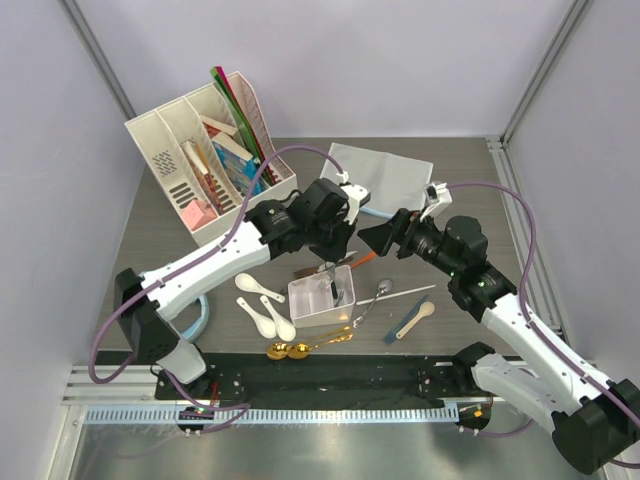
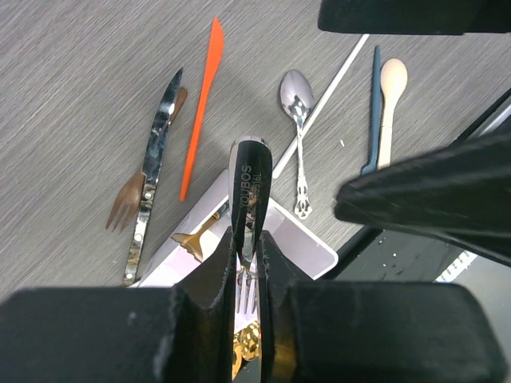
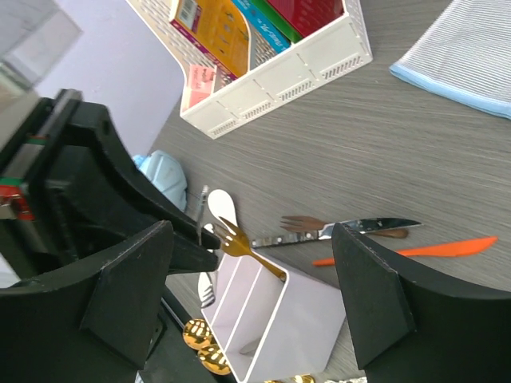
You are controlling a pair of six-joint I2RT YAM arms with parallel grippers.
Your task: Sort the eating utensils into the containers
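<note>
In the left wrist view my left gripper is shut on a silver fork (image 2: 248,187) with a black-marked handle, above the white compartment container (image 1: 300,300), which holds a gold fork (image 2: 192,243). Around it lie a knife (image 2: 153,152), a brown fork (image 2: 132,195), an orange knife (image 2: 200,112), a silver spoon (image 2: 298,108), a blue utensil (image 2: 374,120), a wooden spoon (image 2: 391,88), white spoons (image 1: 262,322) and gold spoons (image 1: 298,350). My right gripper stands open to the right of the left one, nothing visible between its fingers.
A white organizer (image 1: 150,140) with books stands at the back left, a pale cloth (image 1: 390,170) at the back. A blue item (image 3: 164,179) is at the left. Bare table (image 1: 460,310) shows at the right.
</note>
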